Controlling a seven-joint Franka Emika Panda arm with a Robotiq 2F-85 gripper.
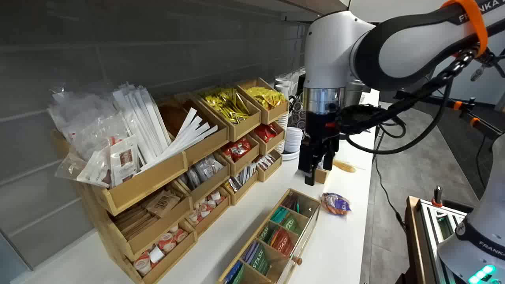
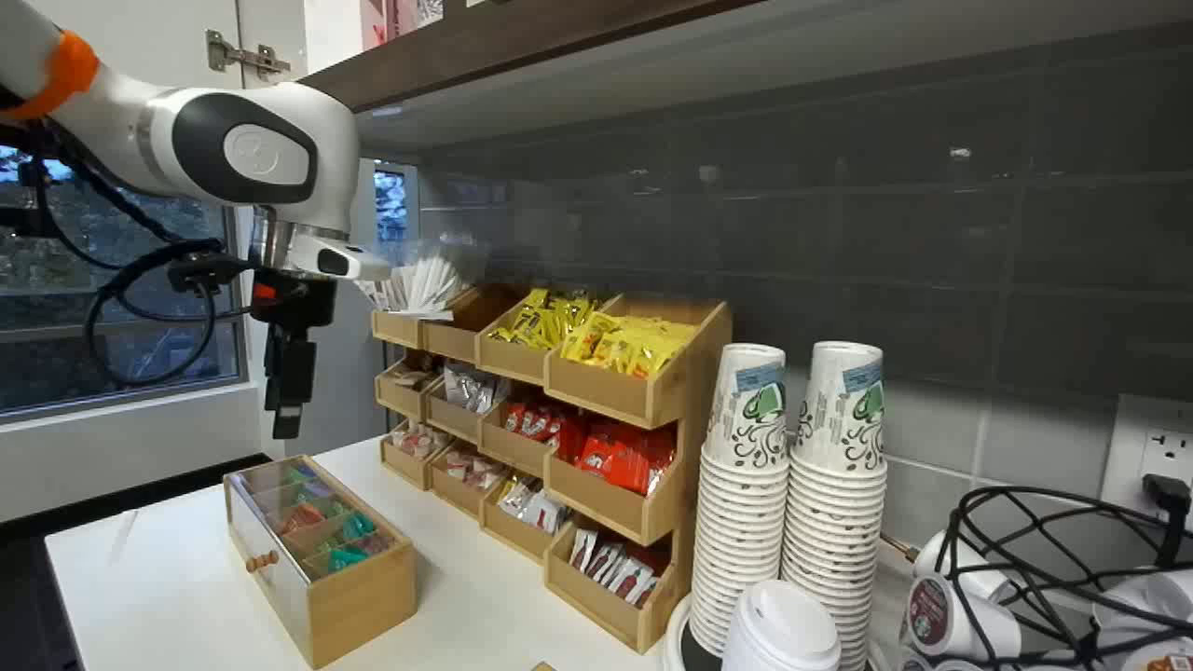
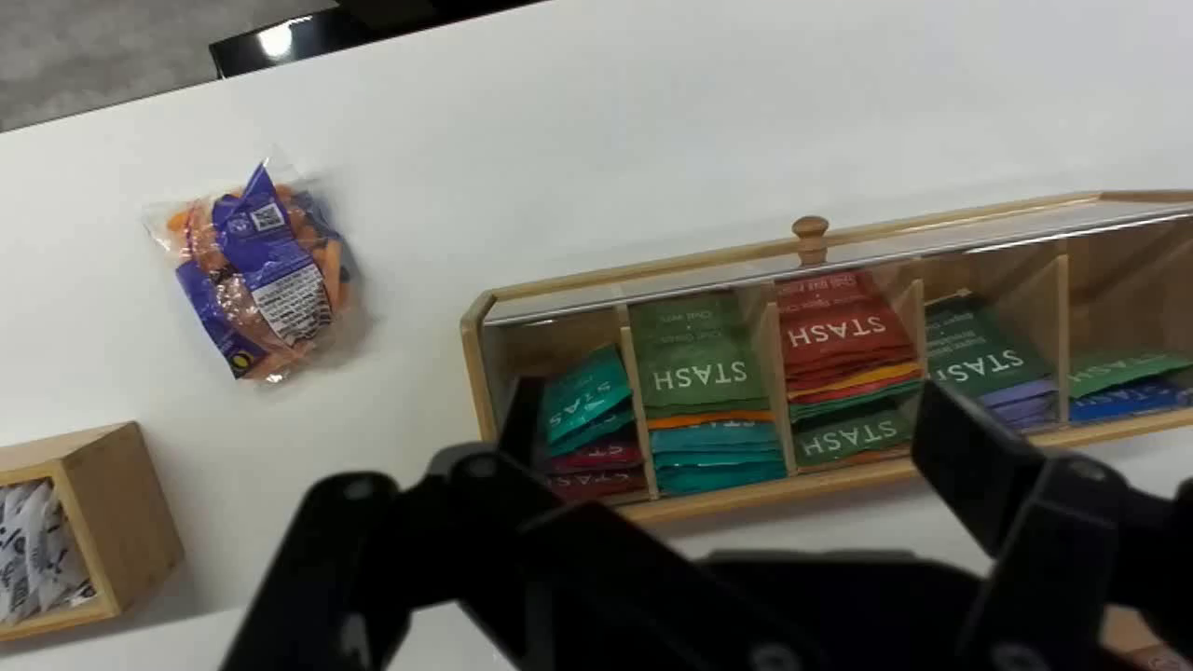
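Observation:
My gripper is open, its two dark fingers wide apart with nothing between them. In the wrist view the wooden tea box lies beyond the fingers, under a clear lid with a round wooden knob. Its compartments hold STASH tea packets in green, red and teal. A plastic bag of carrots with a purple label rests on the white counter to the left of the box. From the first exterior view, the gripper hangs above the counter, clear of the box and of the bag.
A tiered wooden rack of packets, creamers and stirrers stands along the wall. Stacked paper cups and a black wire basket are beside it. A small wooden box of white packets sits near the bag. The front counter strip is mostly clear.

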